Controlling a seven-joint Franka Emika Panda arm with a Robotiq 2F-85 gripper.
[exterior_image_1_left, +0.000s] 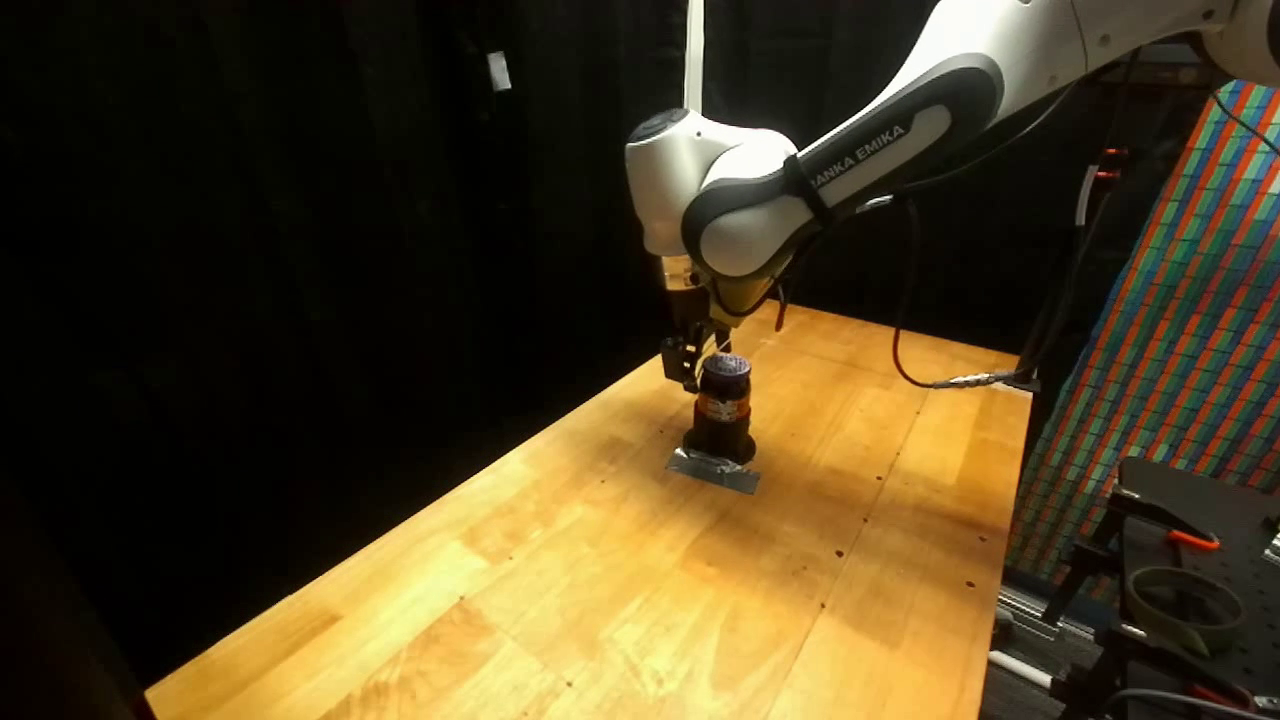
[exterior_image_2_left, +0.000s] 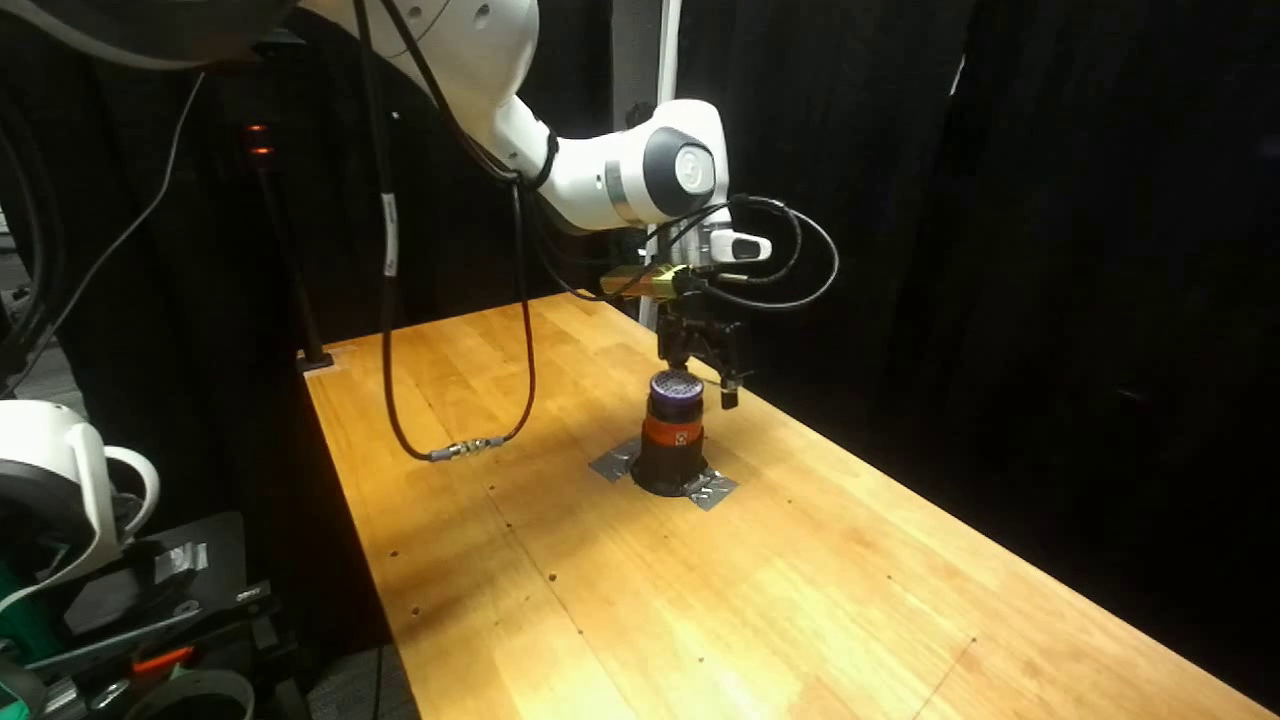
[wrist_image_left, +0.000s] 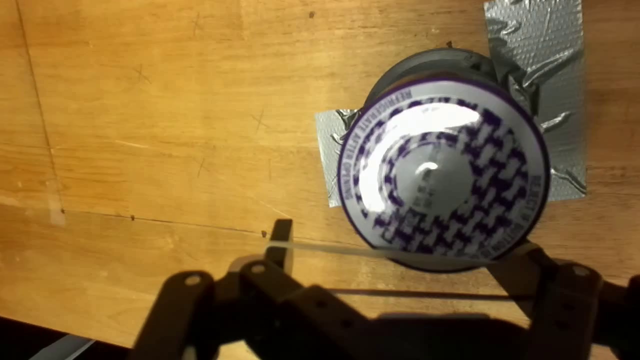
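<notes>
A jar with a purple-and-white patterned lid (wrist_image_left: 435, 174) and an orange label (exterior_image_1_left: 722, 409) stands upright in a black round holder (exterior_image_2_left: 667, 470) taped to the table. In exterior view 1 my gripper (exterior_image_1_left: 697, 362) is low, just left of the lid and at about its height. My gripper is open in the wrist view, its fingers (wrist_image_left: 280, 240) far apart. A thin pale band (wrist_image_left: 336, 248) stretches between the fingertips and crosses in front of the lid's lower edge. Contact between band and jar cannot be told. The jar's lower body is hidden from above.
Silver tape (wrist_image_left: 561, 90) lies flat beside the holder. The wooden table (exterior_image_1_left: 576, 576) is otherwise bare, with its edge close behind the gripper. A cable (exterior_image_2_left: 524, 312) hangs from the arm over the table. A black cart (exterior_image_1_left: 1200, 504) with tools stands beside the table.
</notes>
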